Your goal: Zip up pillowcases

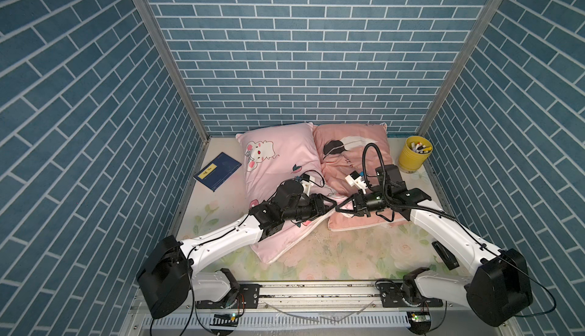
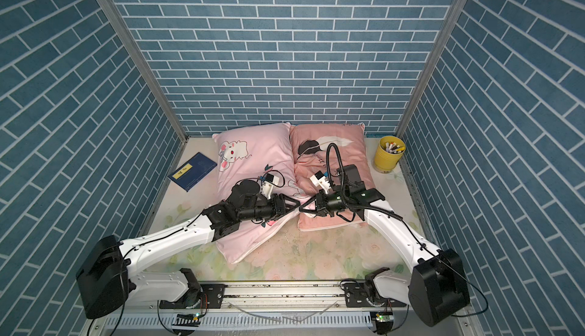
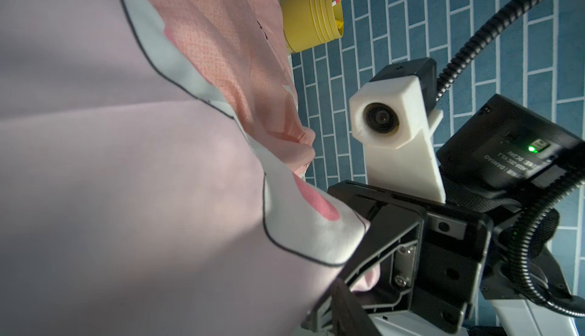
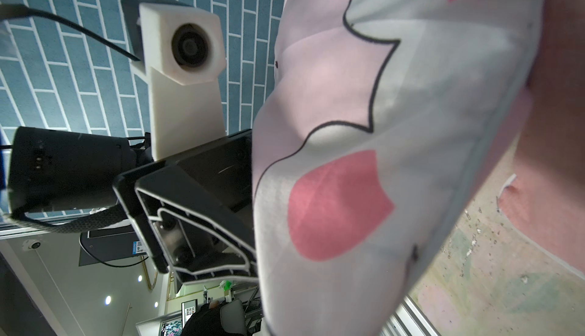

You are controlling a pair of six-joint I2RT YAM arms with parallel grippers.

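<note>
A light pink pillow (image 1: 277,147) with a cartoon mouse lies left of a salmon pink pillow (image 1: 353,135). The light pink case's near edge is lifted between my grippers, which meet tip to tip at the centre. My left gripper (image 2: 291,205) is at that edge; whether its fingers close on the cloth is hidden. My right gripper (image 2: 304,206) is shut at the same edge, the fabric (image 4: 329,80) filling much of the right wrist view and hiding its fingertips.
A dark blue notebook (image 1: 222,168) lies at the left, and a yellow cup (image 1: 411,159) of pens stands at the back right. The front middle of the table is bare, with walls on three sides.
</note>
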